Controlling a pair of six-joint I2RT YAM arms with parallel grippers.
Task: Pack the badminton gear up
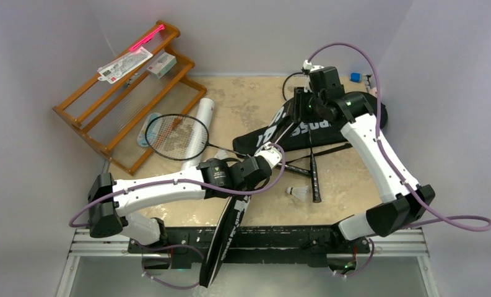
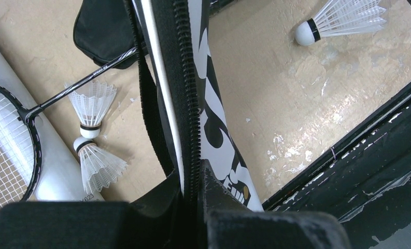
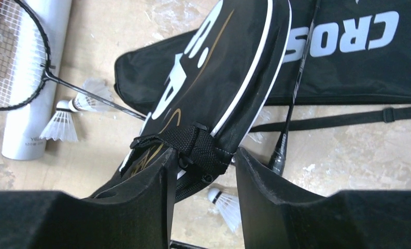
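Observation:
A long black-and-white racket bag (image 1: 229, 232) (image 2: 213, 111) slants up from the front edge. My left gripper is shut on its zippered edge. Past that grip, the bag's far part (image 3: 193, 78) lies over a second black bag (image 3: 343, 67). My right gripper (image 1: 299, 106) stands partly open above the first bag; the bag's webbing loop (image 3: 198, 148) shows between its fingers, though contact is unclear. One racket (image 1: 178, 137) lies at left, its handle showing past the bag, to the right. Another racket's handle (image 1: 315, 179) points frontward near a shuttlecock (image 1: 297, 192).
Two shuttlecocks (image 2: 91, 106) lie by a white tube (image 1: 205, 114) under the left racket. A wooden rack (image 1: 187, 81) fills the back left. At the back right sits a small blue item (image 1: 355, 77). Bare floor shows at the front right.

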